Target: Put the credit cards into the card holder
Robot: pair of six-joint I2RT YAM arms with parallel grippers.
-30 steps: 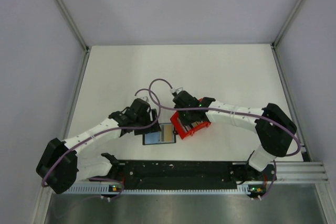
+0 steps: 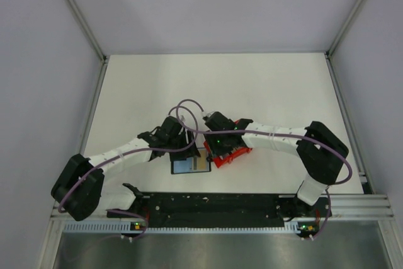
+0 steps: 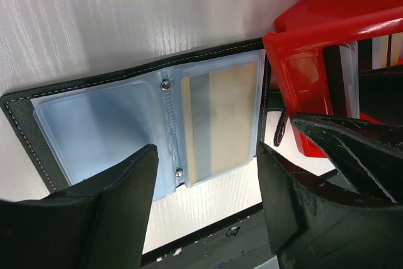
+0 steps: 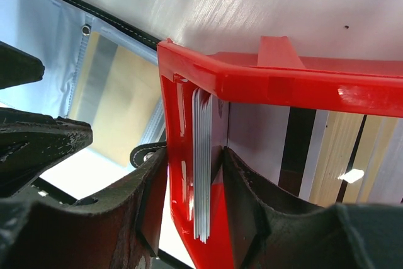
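Note:
The open black card holder [image 3: 113, 130] lies flat with two clear pockets, the right one [image 3: 220, 118] holding cream inserts. Beside it sits a red box [image 4: 264, 74] holding upright cards, with a thin stack of pale cards [image 4: 201, 168] at its left end. My right gripper is open, its fingertips either side of that stack, at the box's end. My left gripper hovers open above the holder, nothing between its fingers.
Both arms meet closely near the middle of the white board [image 2: 220, 80]. The back and sides of the board are clear.
My right gripper has moved down-left toward the box's left end. The left arm has shifted slightly right, toward the holder and box.

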